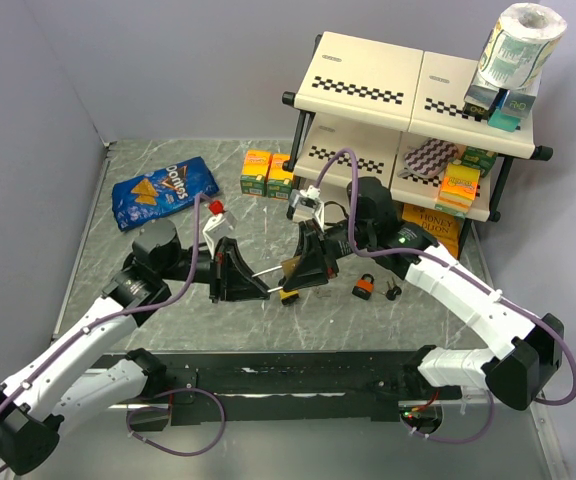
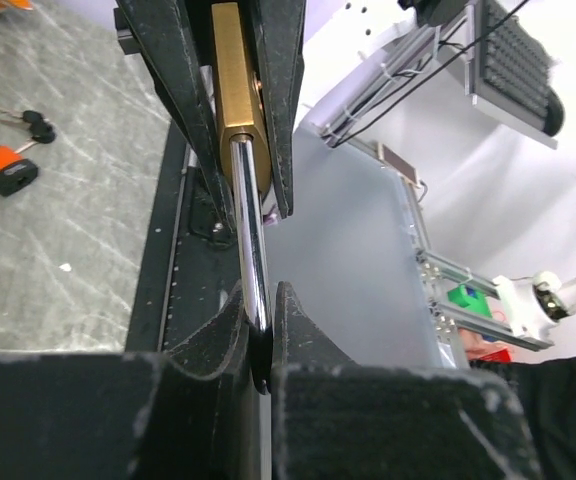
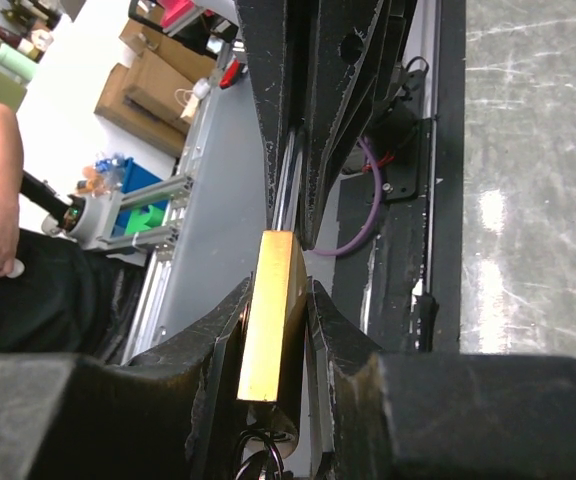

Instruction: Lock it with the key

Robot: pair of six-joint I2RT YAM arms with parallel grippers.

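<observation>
A brass padlock (image 1: 291, 266) hangs between my two grippers above the table. My right gripper (image 1: 288, 287) is shut on its body; in the right wrist view the gold body (image 3: 272, 320) sits between the fingers. The silver shackle (image 2: 251, 230) runs from the body to my left gripper (image 1: 267, 290), which is shut on it. At the lower edge of the right wrist view, a thin metal ring (image 3: 260, 447) shows behind the body. A key in the lock cannot be made out, and the gripped end of the shackle is hidden by my left fingers.
Below the grippers lies a yellow padlock (image 1: 288, 297). An orange padlock (image 1: 364, 287) and loose keys (image 1: 393, 289) rest to its right. A shelf (image 1: 358, 75) stands at the back right, with a blue chip bag (image 1: 165, 192) at the left. The table's front left is clear.
</observation>
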